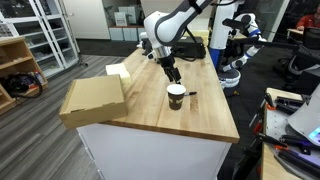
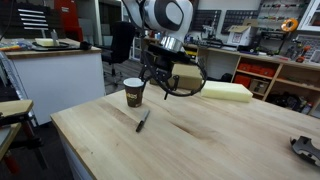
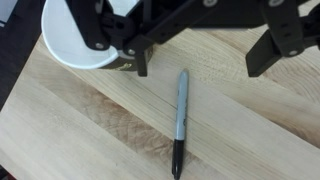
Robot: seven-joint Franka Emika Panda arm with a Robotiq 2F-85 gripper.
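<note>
On the wooden table stands an upright cup [image 1: 176, 98], white inside with a dark outside. A grey marker with a black end [image 3: 181, 125] lies flat beside it, clear of the cup's wall. My gripper is open above the table, its two dark fingers wide apart with the marker's grey end on the wood between them. In the wrist view the left finger overlaps the white cup's rim [image 3: 88, 52], and I cannot tell whether they touch. The marker [image 2: 143, 120] is below and nearer the front than my gripper in exterior view 2.
A cardboard box [image 1: 93, 100] sits at one table edge, with a pale block [image 1: 119, 73] near it. A dark metal object [image 2: 306, 149] rests at the far right of exterior view 2. Much of the wooden tabletop [image 2: 215, 125] is bare.
</note>
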